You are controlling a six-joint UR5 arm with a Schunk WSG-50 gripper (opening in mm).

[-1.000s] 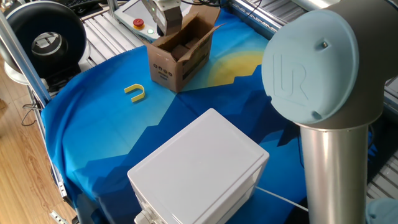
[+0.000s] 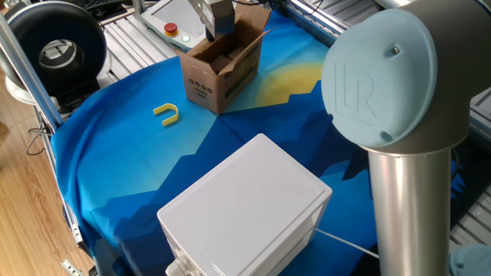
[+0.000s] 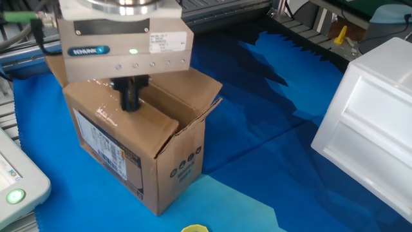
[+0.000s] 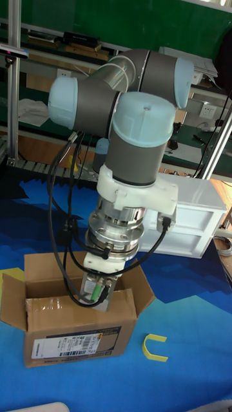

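An open cardboard box (image 2: 205, 84) stands upright on the blue cloth, its flaps spread. My gripper (image 3: 131, 106) hangs over the box, black fingers pointing down; in exterior view 2 they appear close together, and whether a gap lies between them is not clear. Nothing held can be made out. In exterior view 3 the gripper's fingers are hidden behind its housing and the box. A yellow U-shaped piece (image 2: 166, 115) lies flat on the cloth beside the box, with a white drawer unit (image 2: 245, 203) farther off.
A teach pendant (image 3: 18, 177) with a red stop button (image 2: 170, 29) lies close to the box. A black ring-shaped spool (image 2: 61, 54) stands at the table's left edge. Bare cloth (image 2: 115, 157) extends between the yellow piece and the white unit.
My gripper has shifted slightly to the right above the box in exterior view 1. The box, the yellow piece and the white unit have stayed where they were.
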